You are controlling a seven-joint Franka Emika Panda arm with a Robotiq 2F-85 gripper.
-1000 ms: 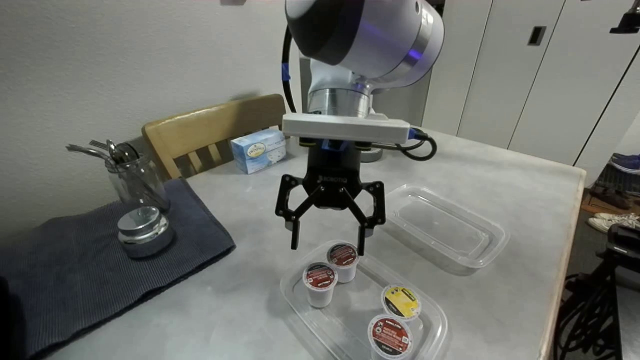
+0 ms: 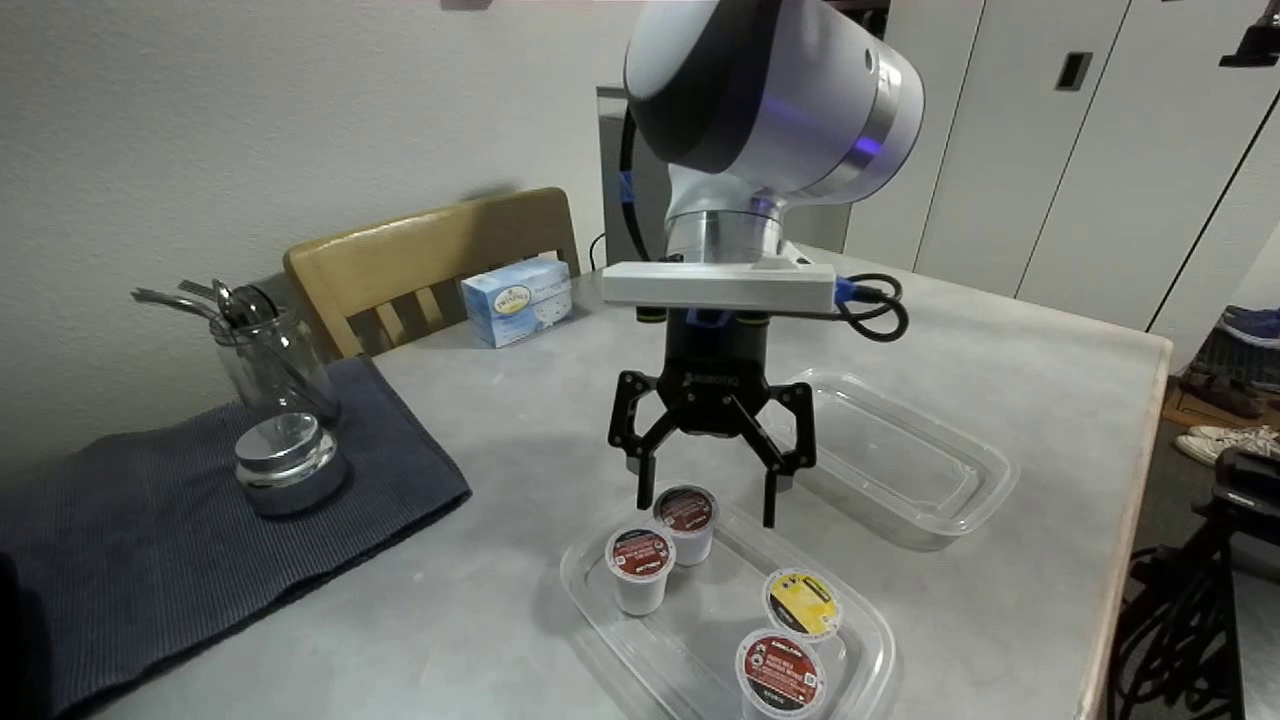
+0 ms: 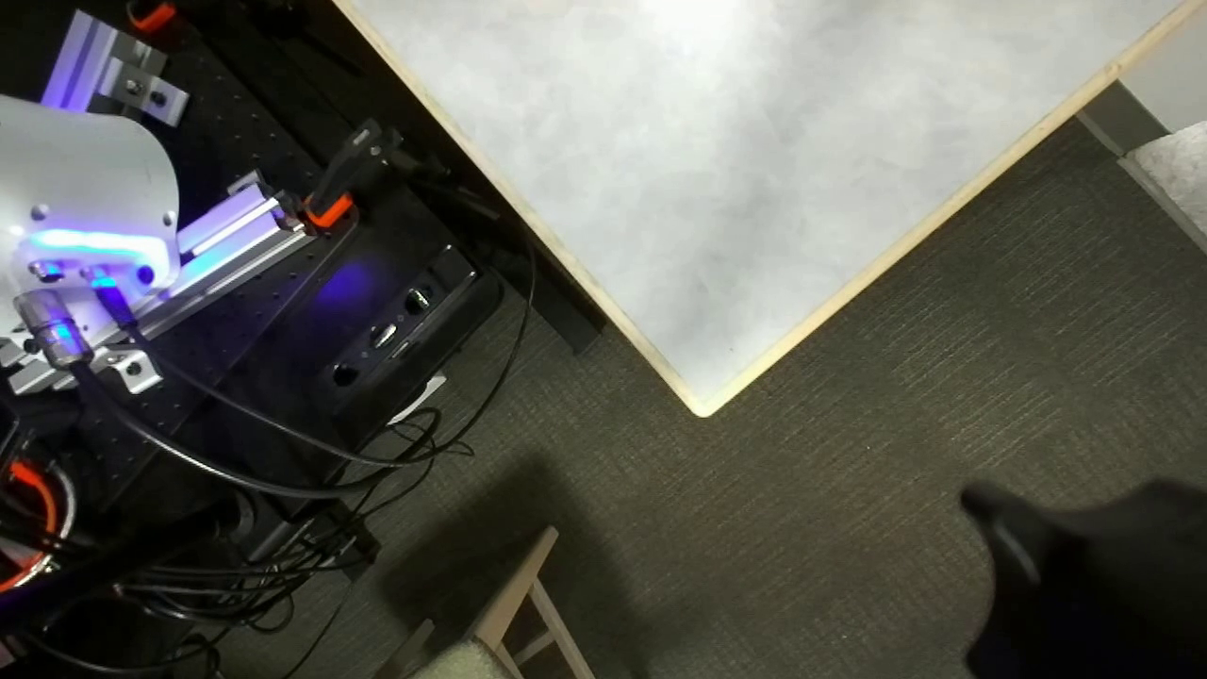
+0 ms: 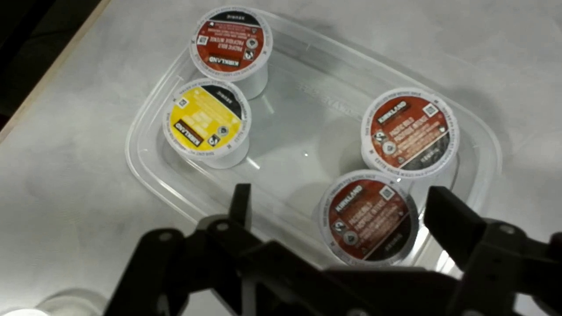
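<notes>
My gripper (image 2: 709, 514) stands open just above the far edge of a clear plastic lid (image 2: 708, 636), fingers pointing down and nothing held. On that tray-like lid sit coffee pods in two pairs. In the wrist view a dark-red pod (image 4: 369, 217) shows between and beyond the fingertips, nearer the right one. Touching it is a second red pod (image 4: 410, 132). At the lid's other end are a yellow pod (image 4: 207, 120) and another red pod (image 4: 231, 44), side by side. All the pods are upright, labels facing up.
An empty clear container (image 2: 894, 462) sits behind the lid to the right. A blue tea box (image 2: 518, 301) is at the back. On the dark cloth (image 2: 216, 516) at left stand a silver-lidded jar (image 2: 289, 462) and a glass of cutlery (image 2: 274, 360). The table's edge (image 2: 1128, 528) runs along the right.
The arm has shifted right and lower in exterior view 1, bringing the open gripper closer to the pods. The pods, lid and container are unmoved.
</notes>
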